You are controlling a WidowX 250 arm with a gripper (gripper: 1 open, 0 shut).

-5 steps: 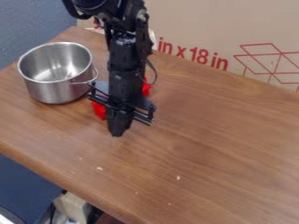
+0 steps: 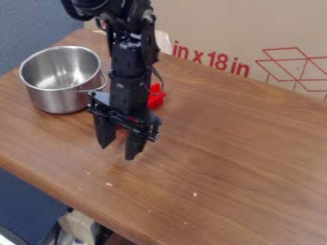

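Observation:
My black gripper (image 2: 120, 144) hangs over the wooden table (image 2: 230, 163) at centre-left, its two fingers spread apart, with nothing visible held between their tips. A red object (image 2: 156, 97) lies behind the gripper, partly hidden by it. A steel pot (image 2: 57, 86) stands to the left of the arm.
A beige cardboard panel (image 2: 250, 33) with printing runs along the back. A white object behind the arm is mostly hidden. The right and front of the table are clear. Below the table's left front edge is a blue area.
The gripper's fingers have spread from close together to clearly apart, and the gripper has shifted slightly left. The pot has not moved.

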